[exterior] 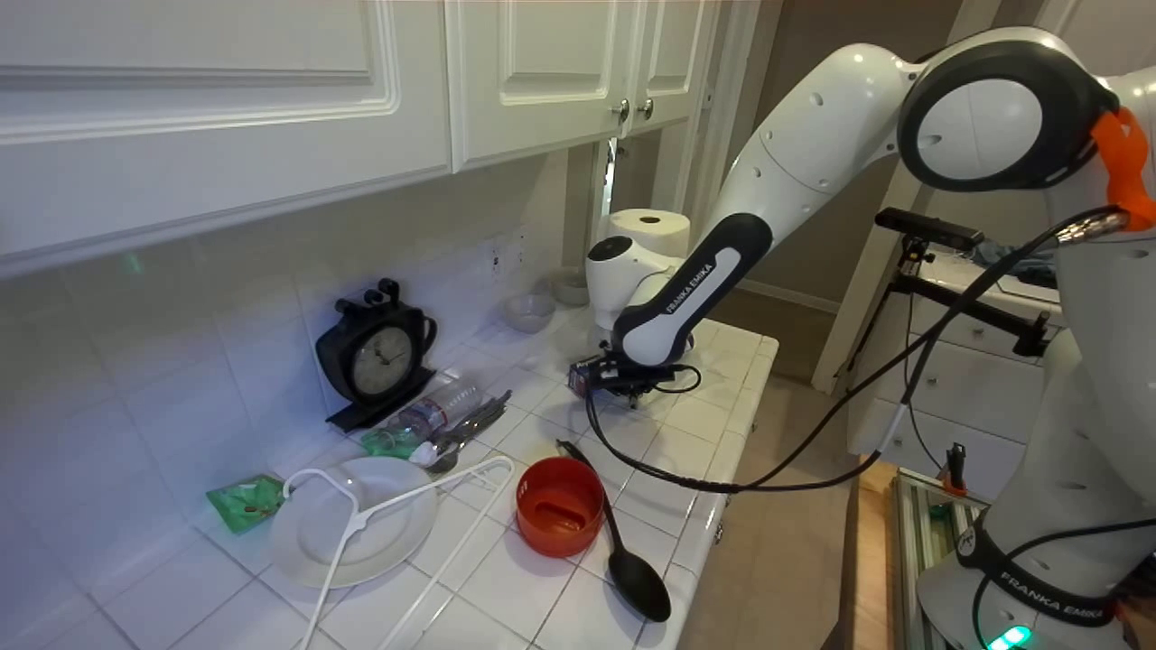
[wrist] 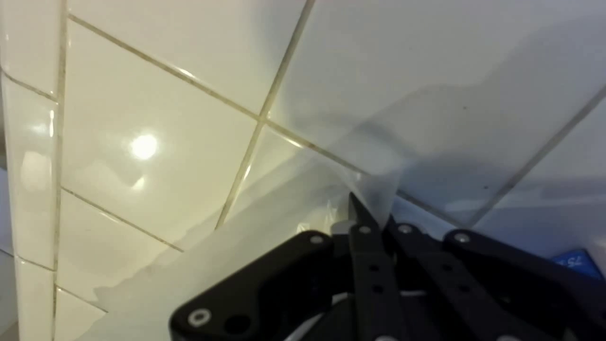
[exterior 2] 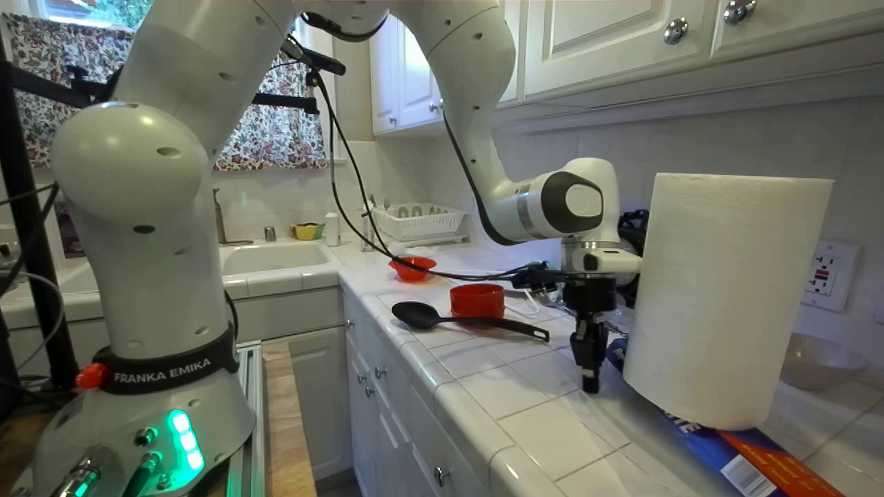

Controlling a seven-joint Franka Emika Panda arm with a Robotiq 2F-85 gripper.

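Observation:
My gripper points down just over the white tiled counter (wrist: 159, 148), its two black fingers brought together. A fold of thin, clear plastic film (wrist: 381, 190) stands up at the fingertips, pinched between them. More of the film (wrist: 272, 207) spreads across the tiles to the lower left in the wrist view. In exterior view 2 the gripper (exterior 2: 590, 384) is low beside the paper towel roll (exterior 2: 721, 290), but the film cannot be made out there. A blue and orange box (exterior 2: 762, 460) lies by the roll's base, partly hidden by it.
A black spoon (exterior: 637, 585) lies against a red bowl (exterior: 558, 509). Farther along are a white hanger (exterior: 358, 509), a plate (exterior: 293, 547), utensils (exterior: 477, 421), a bottle (exterior: 444, 403) and a black clock (exterior: 381, 357). Bare tiles run along the front edge near my gripper.

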